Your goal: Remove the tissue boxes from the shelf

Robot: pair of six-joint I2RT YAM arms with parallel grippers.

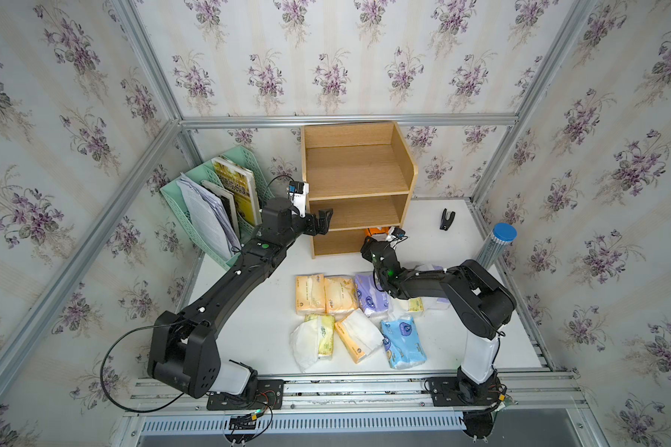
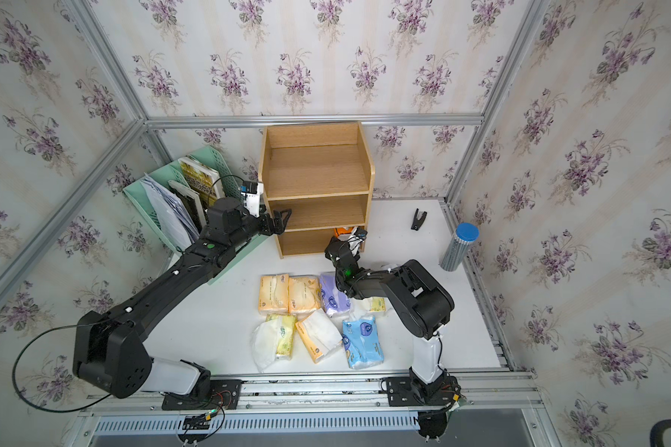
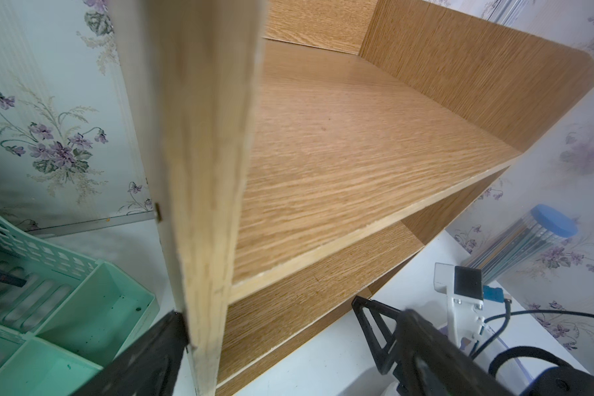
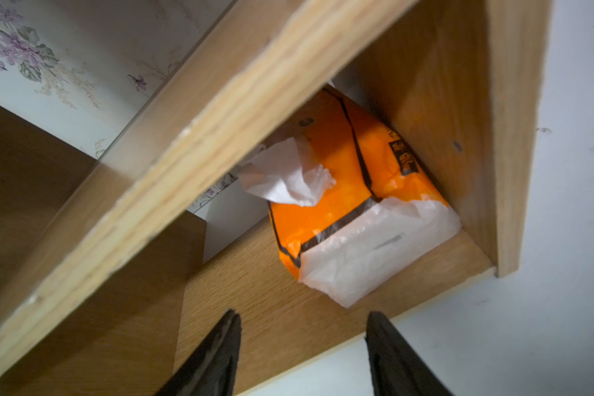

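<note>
An orange tissue pack [image 4: 330,211] with white tissue pulled out lies in the lowest compartment of the wooden shelf [image 1: 358,164], against its right side. My right gripper is open just in front of that compartment, facing the pack with nothing between its fingers. My left gripper [image 1: 319,222] is at the shelf's front left upright; in the left wrist view its dark fingers are blurred near that edge. The shelf's upper compartments are empty.
Several tissue packs [image 1: 309,294] lie on the table's front half. A green basket [image 1: 186,212] of books stands at left, a blue-lidded cylinder [image 1: 492,249] and a black tool [image 1: 447,219] at right. The table's back right is mostly clear.
</note>
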